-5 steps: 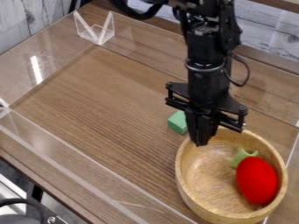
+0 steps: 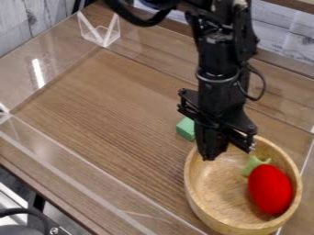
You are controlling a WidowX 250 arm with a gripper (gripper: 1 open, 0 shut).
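Observation:
My black gripper (image 2: 215, 145) points down over the left rim of a large round wooden bowl (image 2: 215, 202) at the lower right; it looks shut, with nothing visible between its fingers. In the bowl lie a red tomato-like object (image 2: 270, 190) and a small green piece (image 2: 254, 162) beside it. A green block (image 2: 185, 128) lies on the table just behind the bowl's left side, partly hidden by the gripper.
The wooden table (image 2: 92, 110) is mostly clear to the left. A clear plastic holder (image 2: 101, 27) stands at the back left. Black cable or tubing shows at the bottom left.
The arm has shifted very slightly, around the same spot above the bowl's rim. The bowl and the objects in it look unchanged.

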